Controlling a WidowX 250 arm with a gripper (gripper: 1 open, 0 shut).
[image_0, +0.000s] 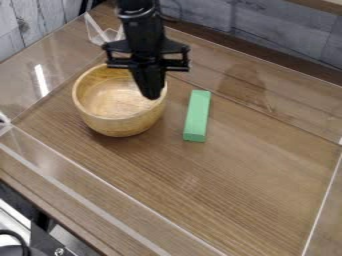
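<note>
My gripper (147, 78) is over the right rim of a wooden bowl (104, 118), its fingertips pointing down with nothing visible between them; it looks shut. The bowl sits on the left part of the table, its inside empty as far as shows. A green bar (198, 115) lies flat on the table just right of the bowl, apart from the gripper.
The wooden table (241, 190) is clear across the front and right. A white object (104, 30) stands at the back left, partly behind the arm. A wall edge runs along the back.
</note>
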